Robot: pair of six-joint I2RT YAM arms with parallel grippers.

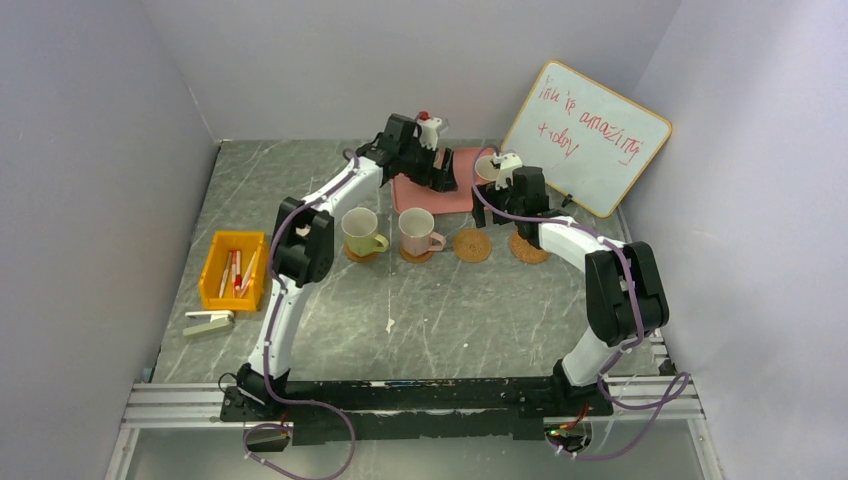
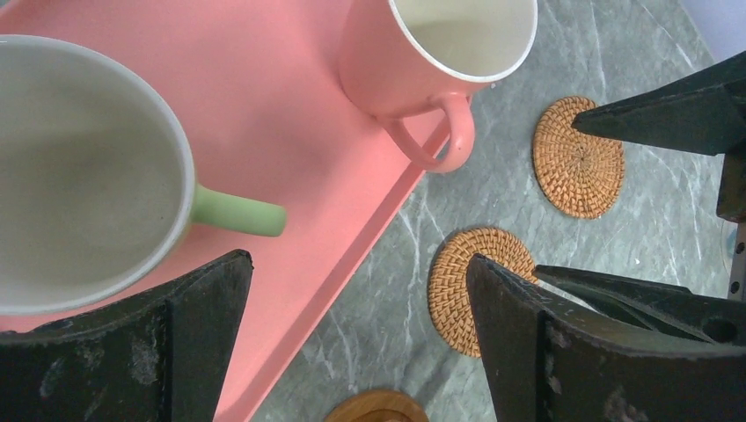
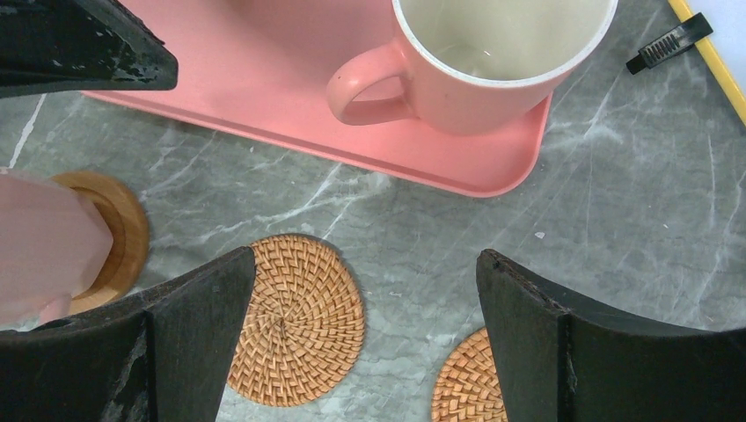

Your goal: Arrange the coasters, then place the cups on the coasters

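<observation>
Two cups stand on the pink tray [image 2: 290, 132]: a white-rimmed cup with a green handle [image 2: 237, 211] and a pink cup [image 1: 486, 172] at the right end. Two woven coasters [image 1: 472, 245] [image 3: 465, 387] lie bare in front of the tray. A green cup [image 1: 361, 230] and another pink cup [image 1: 416, 230] stand upright on wooden coasters to the left. My left gripper [image 1: 443, 169] hovers open over the tray, the green-handled cup beside its left finger, nothing held. Open and empty, my right gripper [image 1: 488, 206] hangs near the tray's front right corner, above the woven coasters.
A whiteboard [image 1: 585, 135] with red writing leans at the back right, a black marker [image 3: 670, 43] by its edge. At far left sit a yellow bin [image 1: 211, 272] of pens and a stapler-like object [image 1: 208, 325]. The front middle of the table is clear.
</observation>
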